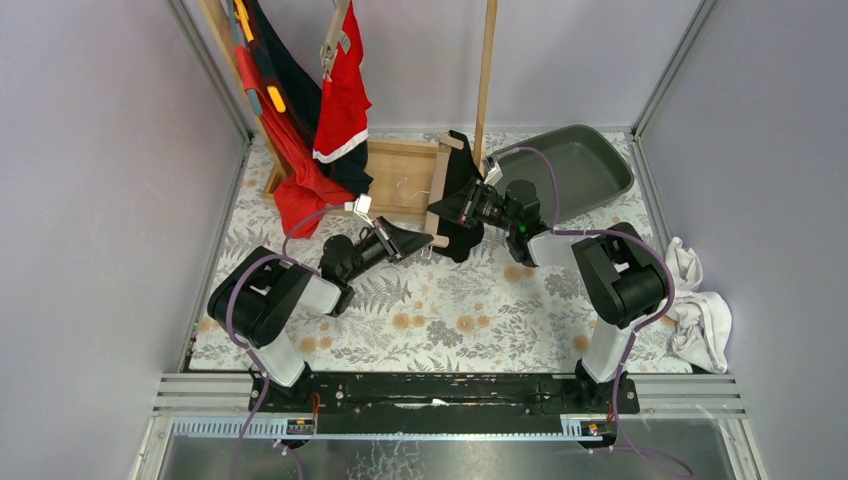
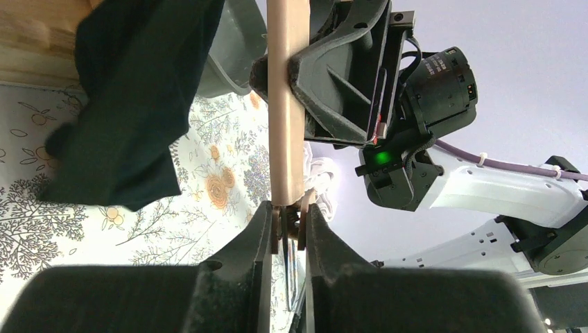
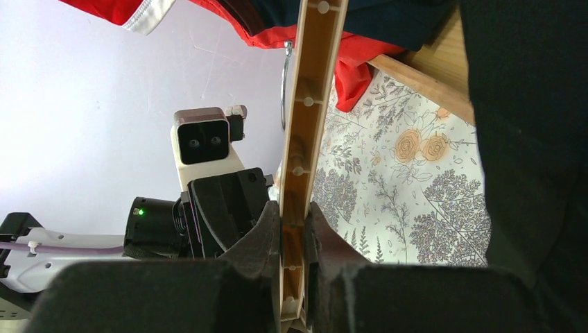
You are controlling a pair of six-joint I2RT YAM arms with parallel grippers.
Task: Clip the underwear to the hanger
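Note:
A wooden clip hanger [image 1: 437, 185] stands upright between the two arms. My left gripper is shut on its near end. My right gripper holds the same hanger from the other side, its fingers closed round the hollow wooden bar. Black underwear [image 1: 459, 180] hangs beside the hanger in the top view; in the left wrist view the dark cloth [image 2: 132, 104] drapes left of the bar. Whether the clip grips the cloth cannot be seen.
Red and navy garments [image 1: 340, 90] hang at back left over a wooden tray [image 1: 400, 160]. A grey-green bin [image 1: 590, 180] sits at back right, white cloths [image 1: 700, 320] at far right. The front table is clear.

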